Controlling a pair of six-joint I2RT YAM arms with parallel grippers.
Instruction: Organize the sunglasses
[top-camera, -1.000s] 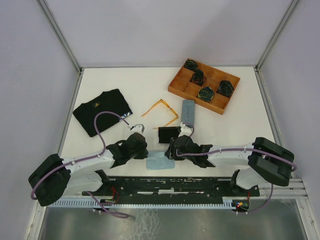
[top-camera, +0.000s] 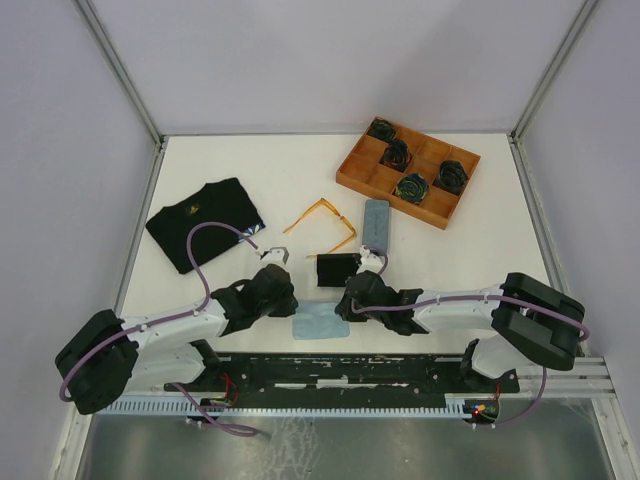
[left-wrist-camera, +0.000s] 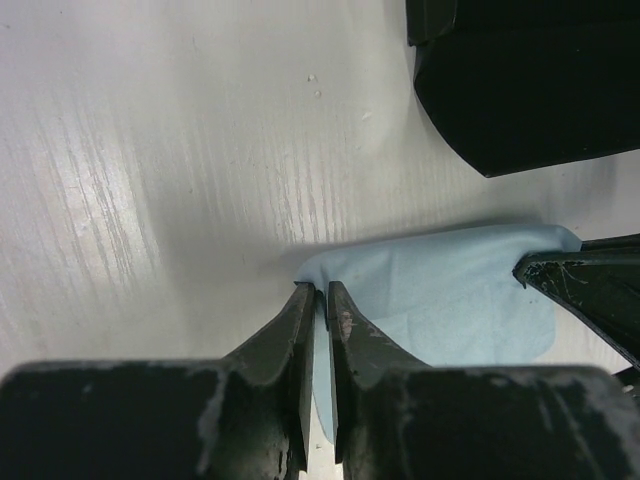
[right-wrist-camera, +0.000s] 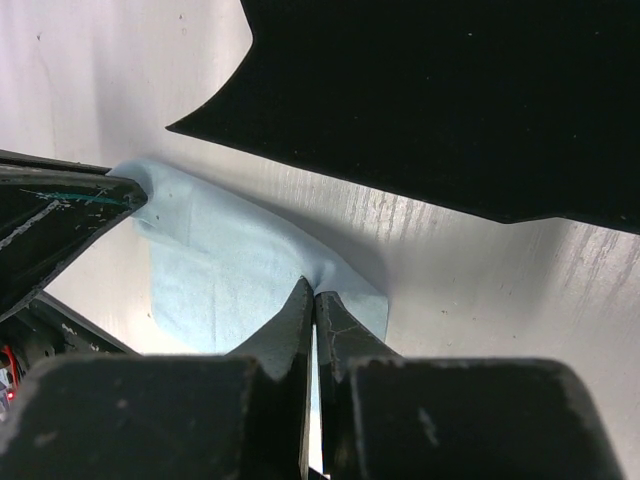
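Folding-arm sunglasses (top-camera: 325, 207) with an amber frame lie mid-table, arms spread. A pale blue cloth (top-camera: 321, 323) is flat near the front edge, between both grippers. My left gripper is shut on the cloth's left far corner, its edge passing between the fingertips. In the right wrist view, the cloth (right-wrist-camera: 240, 265) bunches up at the tips of my right gripper, which is shut on its right far corner. A slim grey-blue case (top-camera: 376, 226) lies right of the sunglasses. Just beyond the cloth is a flat black piece (top-camera: 337, 270).
A wooden compartment tray (top-camera: 365, 171) holding several dark rolled items stands at the back right. Folded on the left is a black shirt (top-camera: 205, 222). Open table shows at the back left and at the right. Both grippers are close together.
The right gripper has shifted slightly toward the front edge, and its fingertips now sit at the cloth's corner. The left arm, sunglasses and tray look the same.
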